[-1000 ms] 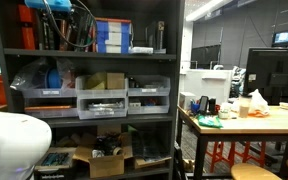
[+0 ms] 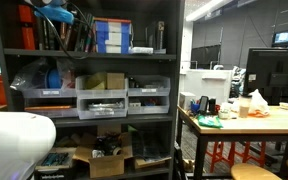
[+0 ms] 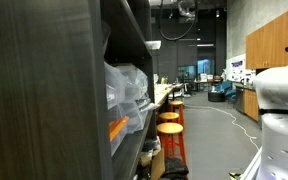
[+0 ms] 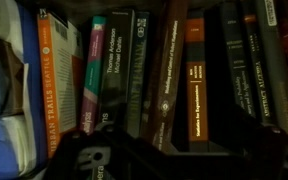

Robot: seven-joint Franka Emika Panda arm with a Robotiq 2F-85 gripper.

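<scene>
My gripper shows along the lower edge of the wrist view, its two dark fingers spread wide apart. It is open, and nothing is held in it. Beyond the fingers stands a row of upright books with their spines facing me. Among them are an orange-and-white Urban Trails book, a dark green book, a tall brown book, a brown-and-black book and a black book. In exterior view 1 part of the arm is at the upper left, before the top shelf; the fingers cannot be made out there.
Blue-and-white boxes stand on the shelf right of the books. Below are clear plastic bins and a cardboard box. A wooden table with stools is to the right. In exterior view 2 the shelf's side panel blocks much.
At the upper left of exterior view 1 the arm and its cable have shifted; the cable loop now hangs lower, in front of the books. The shelf's contents look unchanged.
</scene>
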